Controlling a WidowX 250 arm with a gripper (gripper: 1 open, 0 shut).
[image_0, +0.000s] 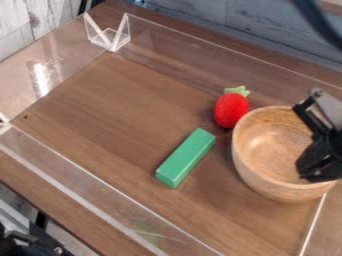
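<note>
A wooden bowl sits on the right of the wooden board. My gripper is at the bowl's right side, mostly out of frame at the right edge, its dark parts over the rim; I cannot tell how far its fingers are open or what lies between them. A red toy strawberry with a green top lies just behind the bowl to the left. A green block lies left of the bowl.
Clear plastic walls edge the board, with a clear corner piece at the back left. The left of the board is free. Dark cables hang at the top right.
</note>
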